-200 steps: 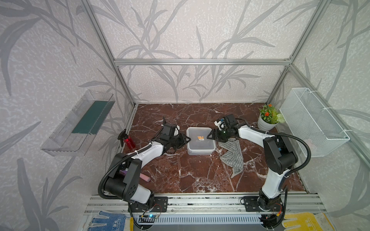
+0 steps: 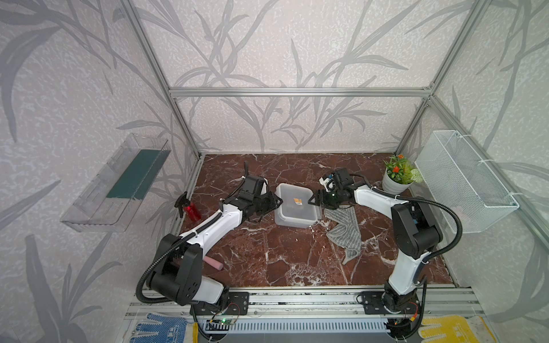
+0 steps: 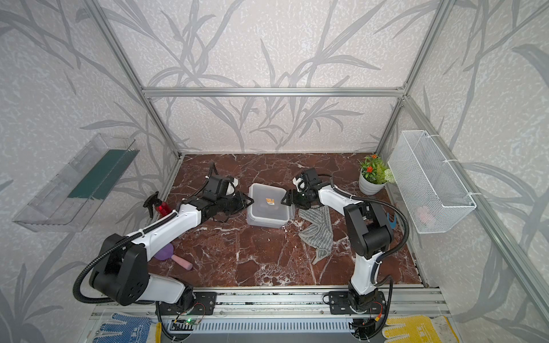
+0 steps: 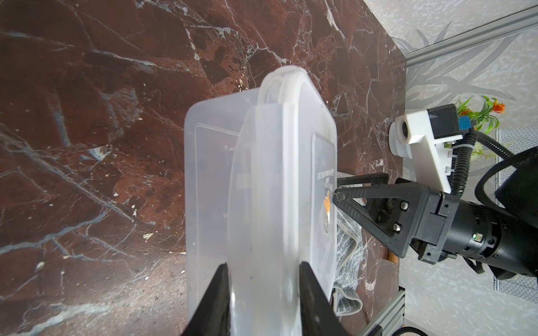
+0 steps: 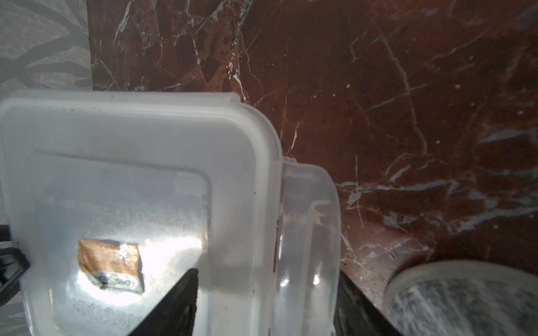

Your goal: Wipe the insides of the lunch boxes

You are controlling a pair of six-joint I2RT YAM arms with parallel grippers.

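A translucent lidded lunch box (image 2: 296, 210) with an orange label stands at the centre of the marble table, its top part tilted slightly above a lower piece. My left gripper has its fingers either side of the box's left rim. My right gripper straddles the opposite rim in the right wrist view. Both look part open; whether either grips firmly is unclear. A striped grey cloth (image 3: 317, 231) lies right of and in front of the box, under the right arm.
A red spray bottle (image 2: 192, 211) and pink-handled tool (image 2: 212, 262) are at the left, a potted plant (image 3: 371, 181) at back right. Wire baskets hang on both side walls. The table's back and front middle are clear.
Over the last second the box and my left gripper have moved a little toward the back, and the box's left side has risen slightly. My right gripper shifted slightly with it.
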